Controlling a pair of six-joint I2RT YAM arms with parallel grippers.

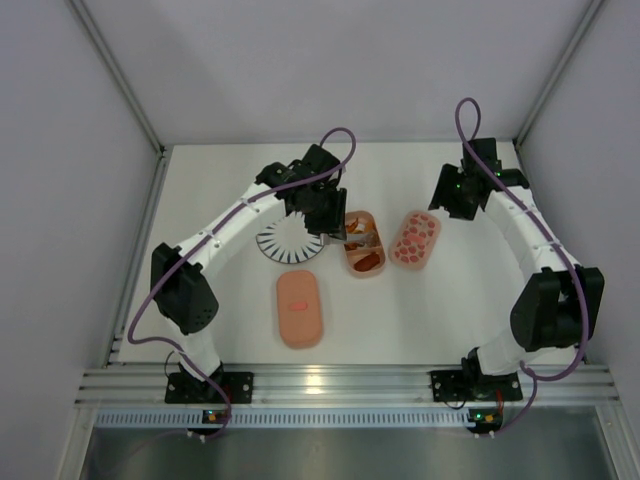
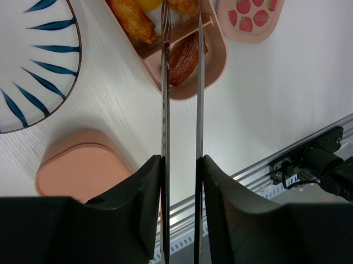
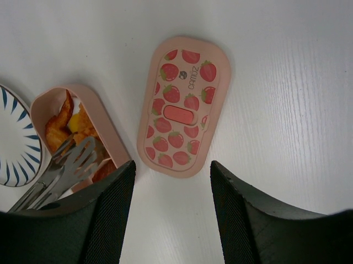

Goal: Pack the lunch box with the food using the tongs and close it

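Note:
My left gripper is shut on metal tongs (image 2: 165, 115), a finger against the outer side of each arm. The tongs' tips (image 3: 83, 157) lie over the open pink lunch box (image 1: 378, 245). Chicken (image 2: 132, 21) and a yellow item (image 2: 149, 3) fill the box's larger compartment; a brown meat piece (image 2: 185, 60) lies in the smaller one. Whether the tips grip any food, I cannot tell. Left of the box is a white plate (image 1: 289, 240) with blue stripes, empty where visible. My right gripper stands open and empty, beyond the strawberry-patterned lid (image 1: 415, 238).
A plain pink case (image 1: 300, 325) lies in front of the plate. The lid sits close to the lunch box's right side. Bare table (image 1: 470, 310) spreads across the front right, and the back is clear too.

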